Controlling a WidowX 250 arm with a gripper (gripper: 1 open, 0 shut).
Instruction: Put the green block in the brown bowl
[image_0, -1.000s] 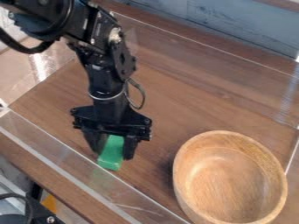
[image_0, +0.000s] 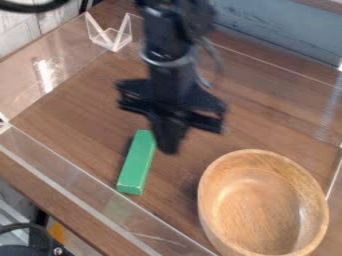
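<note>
The green block (image_0: 136, 164) lies on the wooden table, left of the bowl and close to the front clear edge. The brown bowl (image_0: 225, 205) stands empty at the lower right, its round rim in view. My gripper (image_0: 170, 136) is blurred by motion and hangs above the table, up and to the right of the block's far end. It appears clear of the block. Whether its fingers are apart or together is too smeared to tell.
A clear plastic piece (image_0: 110, 33) is at the upper left. Transparent walls edge the table (image_0: 274, 110), with a blue-grey board (image_0: 287, 35) behind. The table right of the arm and behind the bowl is bare.
My gripper was down around the block; it has since moved up and to the right, uncovering the block. Its fingers closed but missed the green block, and they came up empty. The block's near end stays in about the same place, and the bowl has not moved.
</note>
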